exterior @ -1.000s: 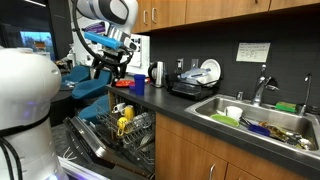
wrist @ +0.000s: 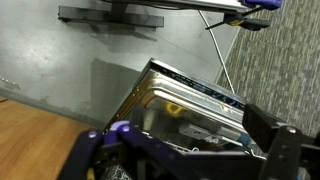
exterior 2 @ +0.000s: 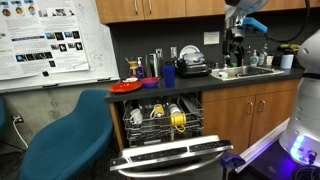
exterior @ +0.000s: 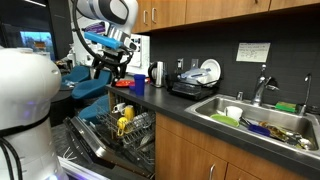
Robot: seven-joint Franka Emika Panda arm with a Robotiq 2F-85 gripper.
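My gripper hangs empty in the air, above the open dishwasher and level with the counter's back items in exterior view 1. Exterior view 2 shows the gripper high at the right. Seen from the wrist, the gripper has its dark fingers spread wide, nothing between them. Below it lies the dishwasher door. A yellow mug sits in the pulled-out dish rack among other dishes; in exterior view 1 the yellow mug is partly covered by wires.
On the dark counter stand a red plate, a blue cup and a black dish rack. The sink lies to the right with several items in it. A blue chair is at the left.
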